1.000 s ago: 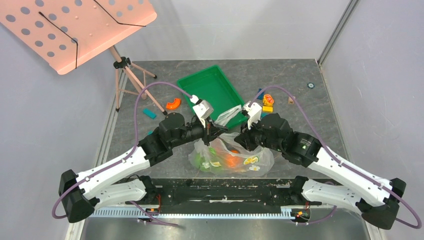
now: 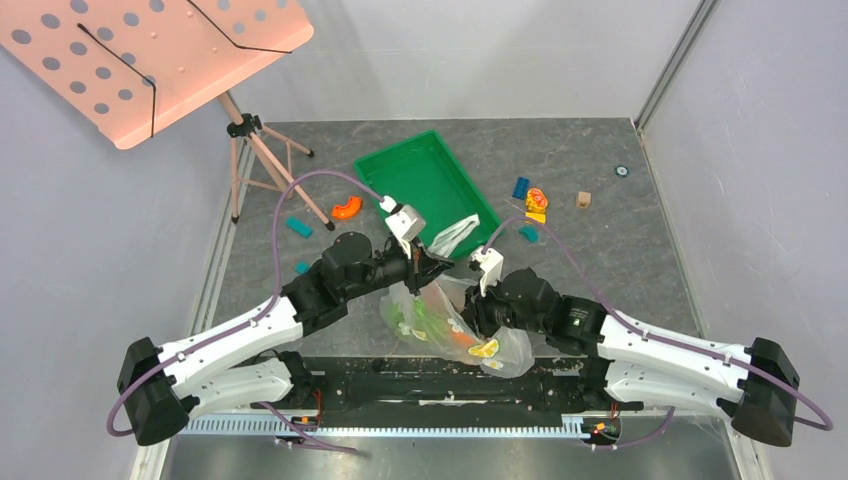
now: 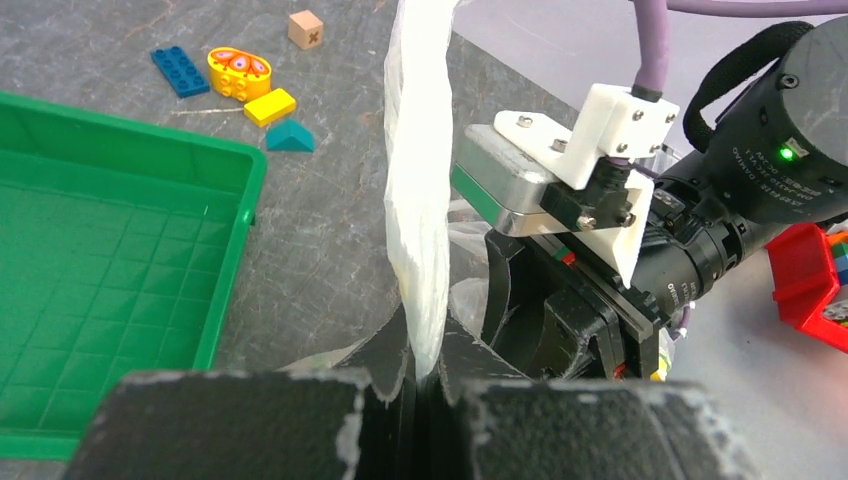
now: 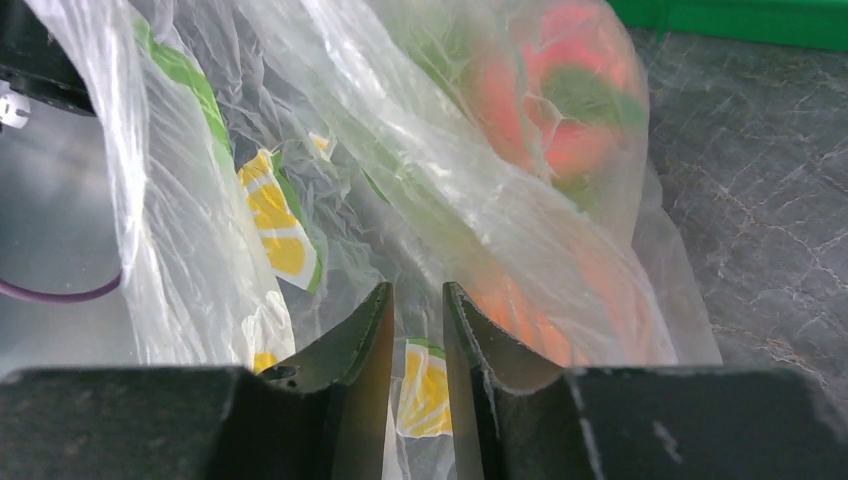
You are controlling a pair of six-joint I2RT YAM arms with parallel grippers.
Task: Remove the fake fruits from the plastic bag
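The clear plastic bag [image 2: 420,335] with green, orange and yellow showing through lies at the front middle, below the arms. My left gripper [image 2: 440,264] is shut on the bag's twisted top, a white strand [image 3: 418,180] rising between its fingers. My right gripper is down at the bag's opening among its folds, fingers slightly apart. Blurred orange and green shapes [image 4: 560,150] show through the plastic in the right wrist view; whether anything is between those fingers beyond plastic behind them is unclear.
An empty green tray [image 2: 410,165] stands behind the bag. An orange curved piece [image 2: 347,208] and teal blocks lie to its left; several toy blocks [image 3: 270,105] and a wooden cube [image 3: 305,30] lie to its right. The back right floor is mostly clear.
My right gripper has moved toward the front and slightly left, down into the bag, whose front part has shifted. My left gripper has stayed almost in place.
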